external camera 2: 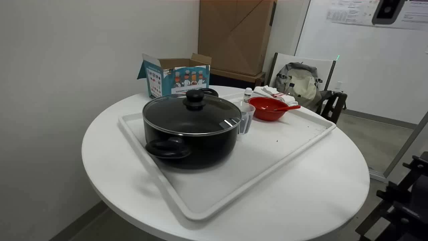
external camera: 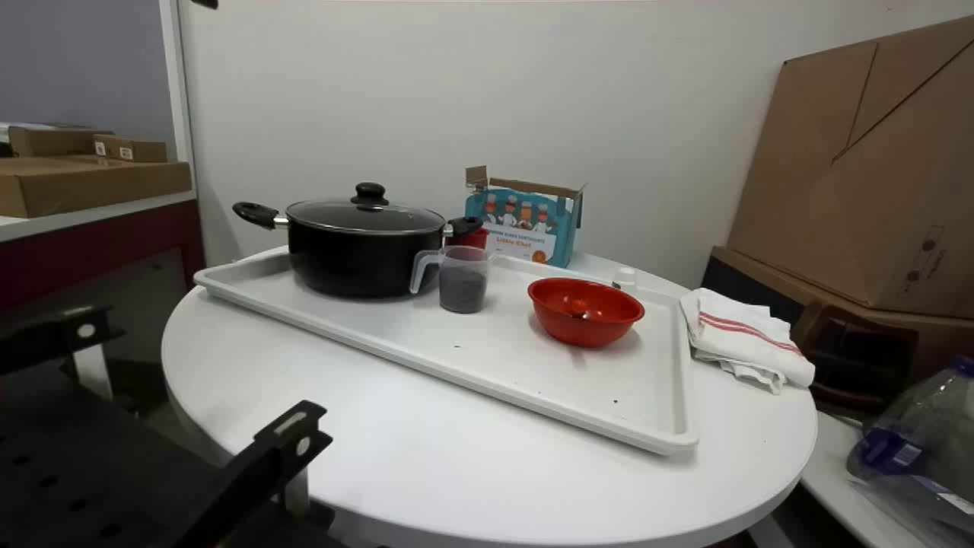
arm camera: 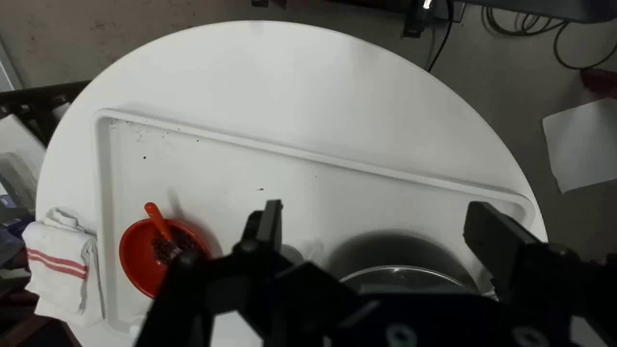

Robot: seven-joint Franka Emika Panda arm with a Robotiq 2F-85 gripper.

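Observation:
My gripper is open high above the table, its two dark fingers wide apart with nothing between them. Below it, partly hidden by the gripper, is a black pot (external camera: 361, 260) with its glass lid (external camera 2: 192, 113) on. Beside the pot stands a clear measuring cup (external camera: 463, 278) with dark grey contents. A red bowl (external camera: 585, 310) sits farther along the tray; in the wrist view a red-handled utensil (arm camera: 157, 220) leans in it over dark bits. The pot, cup and bowl all rest on a white tray (external camera: 429, 367).
A small white bottle (external camera 2: 247, 94) stands near the bowl. The folded towel (external camera: 744, 333) lies beside the tray's end, and a blue printed box (external camera 2: 178, 79) stands behind the pot. Bare round table (arm camera: 277, 75) runs along one long side of the tray.

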